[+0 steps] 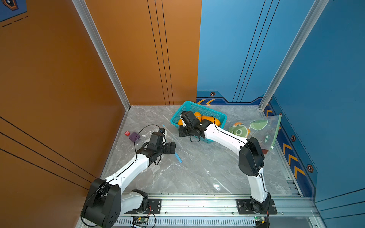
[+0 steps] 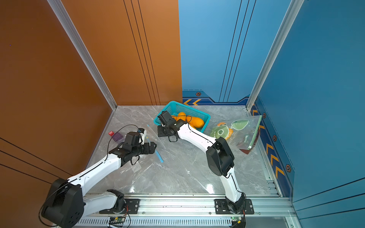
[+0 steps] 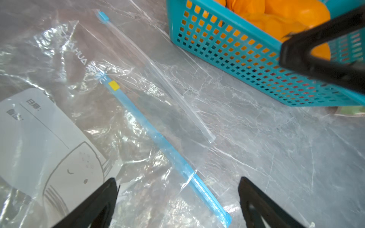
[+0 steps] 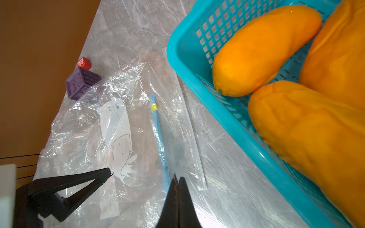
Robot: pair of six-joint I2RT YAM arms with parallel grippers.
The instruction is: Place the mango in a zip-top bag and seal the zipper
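Observation:
A clear zip-top bag (image 4: 140, 125) lies flat on the table. It has a white label, a blue zipper strip (image 3: 163, 146) with a yellow mark, and a loose clear edge beyond the strip. My right gripper is shut with nothing between its fingers; it hangs above the bag, apart from its edge. My left gripper stands open over the bag, its fingers well apart and no film seen gripped. Several orange mangoes (image 4: 266, 49) lie in the turquoise basket (image 4: 228, 129), partly covered by the right arm in the top views.
At far right a printed bag (image 1: 258, 131) with green patterns rests against the side wall. A purple crate (image 4: 80, 82) and a red cube (image 4: 84, 63) sit by the left wall. The front middle of the table is clear.

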